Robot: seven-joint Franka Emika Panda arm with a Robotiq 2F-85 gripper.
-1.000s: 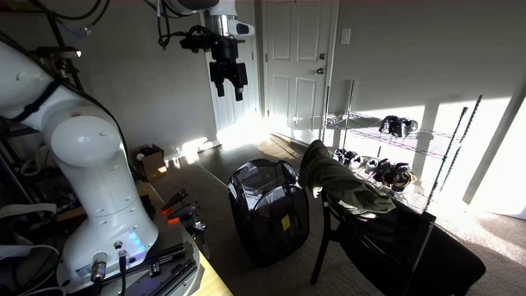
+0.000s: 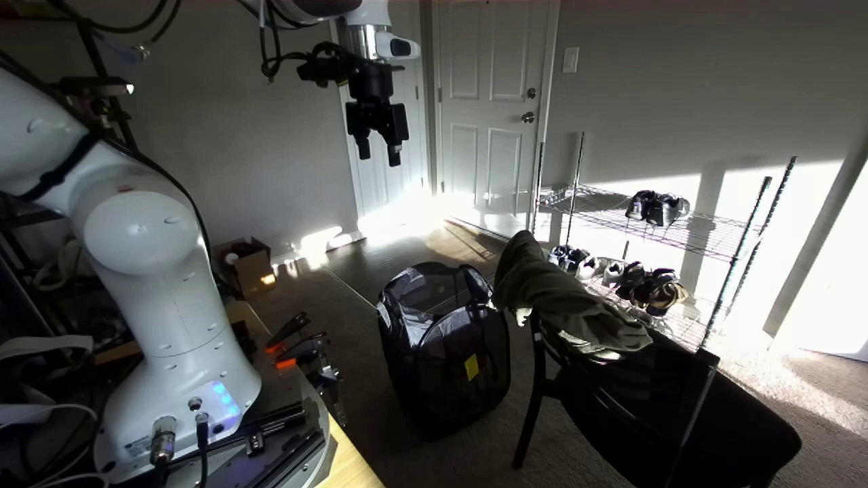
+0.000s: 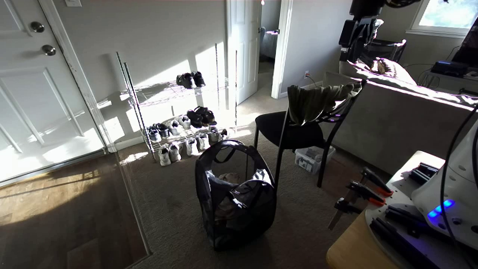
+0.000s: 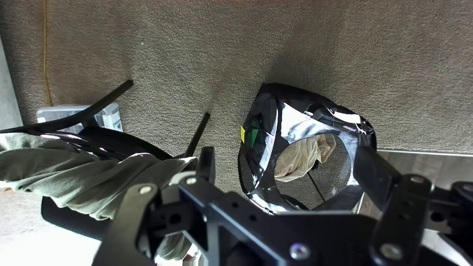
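My gripper (image 2: 379, 157) hangs high above the floor in exterior view 1, open, with bare air between its fingers. Below it in the wrist view is a black mesh hamper (image 4: 259, 119), its top open and a pale cream cloth (image 4: 306, 156) lying inside. A dark green cloth (image 2: 561, 297) is draped over the backrest of a black chair (image 3: 282, 134), which stands beside the hamper. The gripper touches neither the hamper nor the cloth. In exterior view 2 only part of the gripper shows, at the top right.
Behind the chair stands a wire rack (image 2: 700, 236) with several shoes. A clear plastic box (image 3: 309, 160) sits on the floor by the chair. Clamps (image 3: 365, 192) stick out from the table edge (image 3: 345, 244). Carpet around the hamper is mostly free.
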